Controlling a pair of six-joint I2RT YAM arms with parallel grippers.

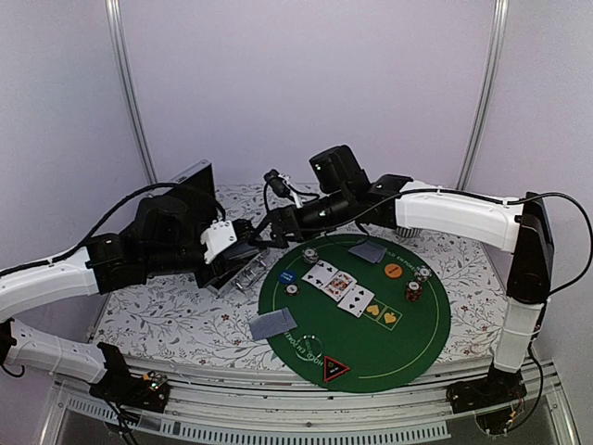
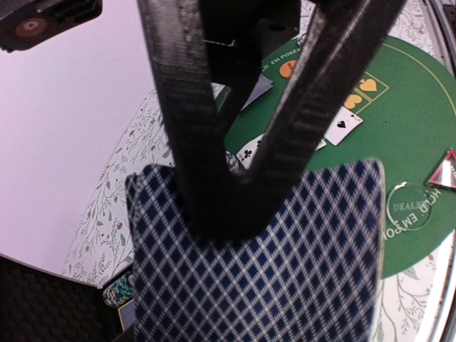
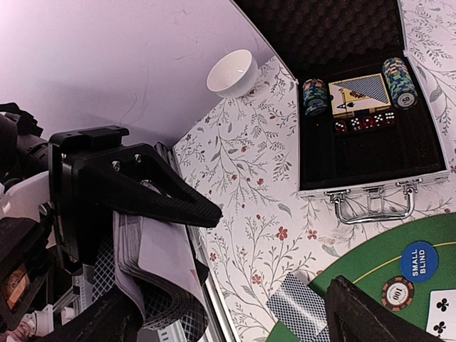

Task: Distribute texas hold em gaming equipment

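My left gripper is shut on a blue-checked deck of cards; the deck's loose end (image 3: 153,263) looks bent and fanned in the right wrist view. My right gripper (image 1: 263,234) is open beside it, its dark fingers (image 3: 349,313) blurred at the bottom of its own view, with no card between them. On the green mat (image 1: 408,329) lie three face-up cards (image 1: 338,285). Face-down cards (image 1: 272,323) lie at its left edge, and more face-down cards (image 1: 369,250) at the back. Chip stacks (image 1: 413,290) and a small blind disc (image 1: 287,276) also rest there.
An open case (image 3: 313,157) holds chips, a card pack and red dice (image 3: 365,121). A white bowl (image 3: 233,73) stands behind. A red-edged triangle (image 1: 334,369), a clear dealer disc (image 1: 309,347) and an orange disc (image 1: 393,271) lie on the mat. Its front right is clear.
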